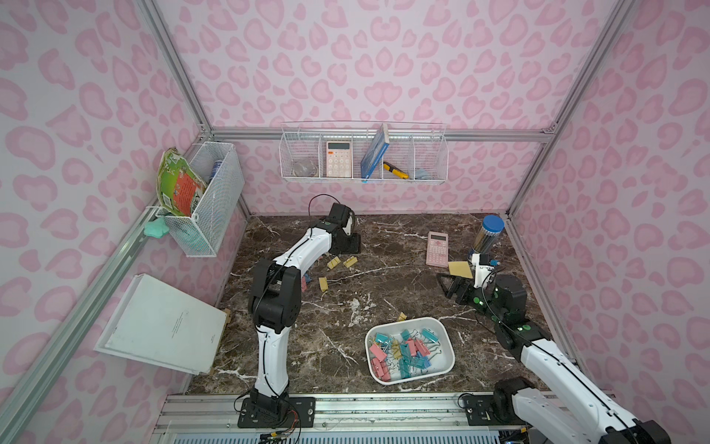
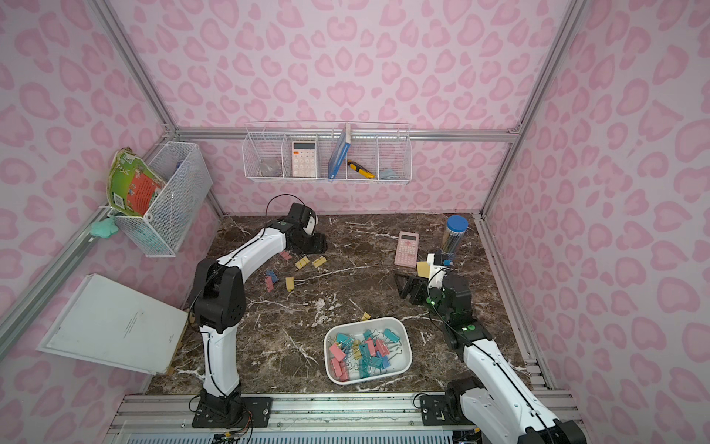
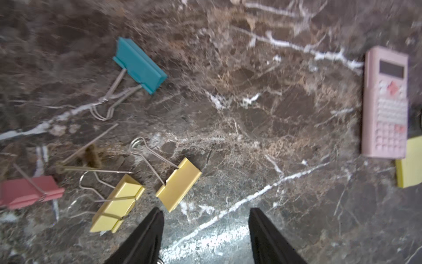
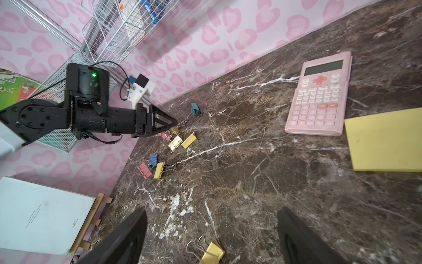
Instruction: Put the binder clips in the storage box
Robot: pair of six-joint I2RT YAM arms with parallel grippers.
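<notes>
My left gripper is open above a cluster of clips at the back left: a teal binder clip (image 3: 139, 66), yellow clips (image 3: 178, 184) and a pink one (image 3: 31, 192). A blue clip (image 4: 153, 160), another pink (image 4: 145, 170) and yellow lie nearer. A lone yellow clip (image 4: 211, 253) lies behind the white storage box (image 1: 409, 373), which holds many clips at the front. My right gripper stands open at the right above bare table, nothing between its fingers.
A pink calculator (image 1: 437, 249), yellow sticky pad (image 4: 384, 140) and blue-lidded canister (image 1: 489, 233) stand at the back right. Wire baskets (image 1: 414, 159) hang on the walls; a white board (image 1: 159, 322) is at the left. The table's middle is mostly clear.
</notes>
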